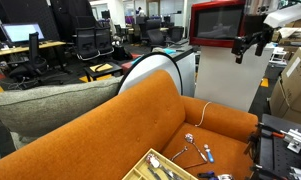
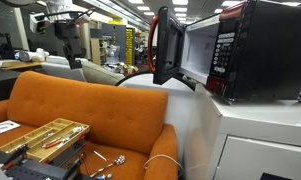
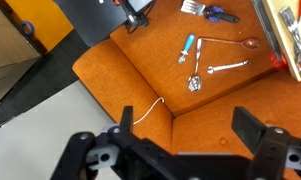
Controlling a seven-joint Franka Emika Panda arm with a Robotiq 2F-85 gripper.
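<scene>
My gripper is open, its two dark fingers wide apart with nothing between them. It hangs high above the orange couch (image 2: pixel 85 105), well clear of everything on the seat; in the first exterior view the gripper (image 1: pixel 250 54) is in front of the microwave's side of the scene. Loose utensils lie on the seat: a silver spoon (image 3: pixel 195 70), a brownish spoon (image 3: pixel 235 42), a blue-handled utensil (image 3: pixel 186 49), a fork (image 3: pixel 197 9) and a pale slim utensil (image 3: pixel 228 67). A wooden tray (image 2: pixel 48 148) holds more utensils.
A black and red microwave (image 2: pixel 252 50) stands door open on a white cabinet (image 2: pixel 235 128), right of the couch. A white cord (image 3: pixel 148 110) runs over the seat's edge. A grey cushion (image 1: pixel 52 108) lies behind the backrest. Much of the seat near the cord is bare.
</scene>
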